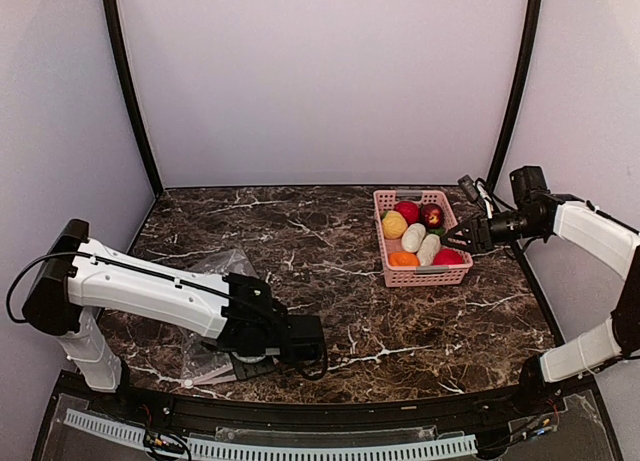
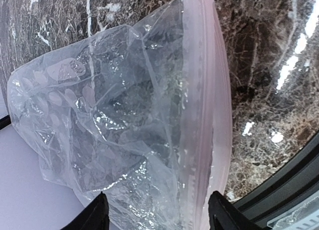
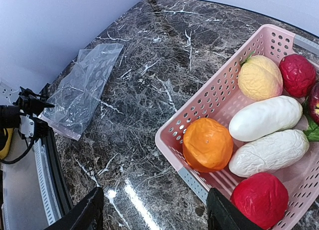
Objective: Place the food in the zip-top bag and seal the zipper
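A clear zip top bag (image 2: 124, 105) lies flat and empty on the table, its pinkish zipper strip (image 2: 197, 115) running along one edge. Over the bag's near end my left gripper stands open, nothing held between its fingers; in the top view its arm covers much of the bag. Far to the right, my right gripper is also open and empty, beside the pink basket (image 1: 427, 278). In that basket lie an orange (image 3: 207, 144), a yellow peach-like fruit (image 3: 260, 78), two white vegetables, several red fruits including one (image 3: 260, 200) near the corner.
Dark marble table (image 1: 330, 231) between bag and basket is clear. Walls enclose the back and sides. A dark rail with a white slotted strip (image 1: 330, 451) runs along the front edge.
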